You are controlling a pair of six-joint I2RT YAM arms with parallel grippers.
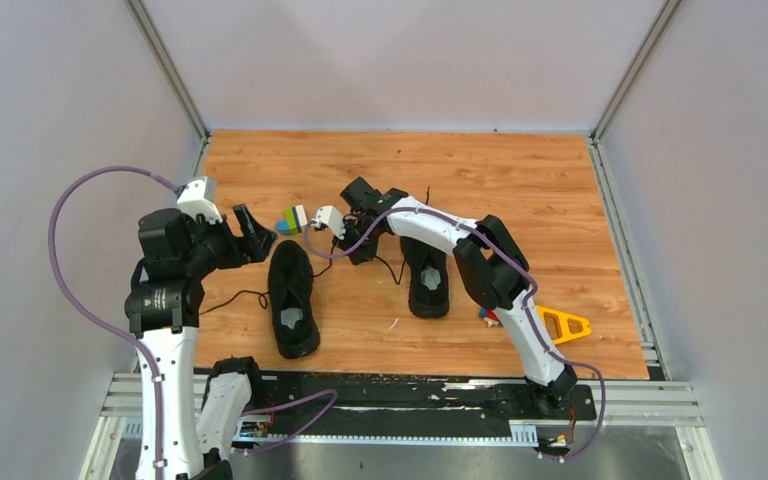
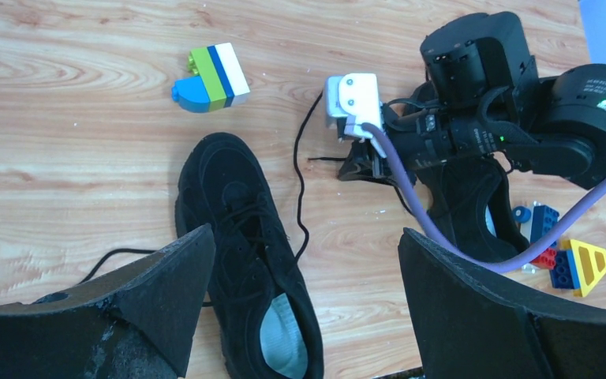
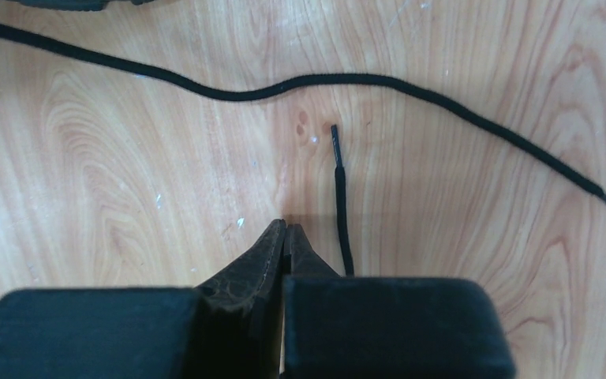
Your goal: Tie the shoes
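Note:
Two black shoes lie toes away: the left shoe (image 1: 293,298) and the right shoe (image 1: 427,278), the latter partly covered by the right arm. In the right wrist view, my right gripper is shut with its fingertips together and nothing between them. Just right of those tips, outside the fingers, lies the right shoe's lace (image 3: 341,193) on the table. Farther off, the left shoe's lace (image 3: 316,79) curves across the wood. My left gripper hangs open above the left shoe, its fingers wide apart and empty. Another lace (image 2: 118,253) runs out from that shoe's left side.
A small block stack (image 1: 291,220) in blue, green and white lies beyond the left shoe's toe. Right of the right shoe are a yellow triangle piece (image 1: 563,325) and several bricks. The far part of the wooden table (image 1: 500,165) is clear.

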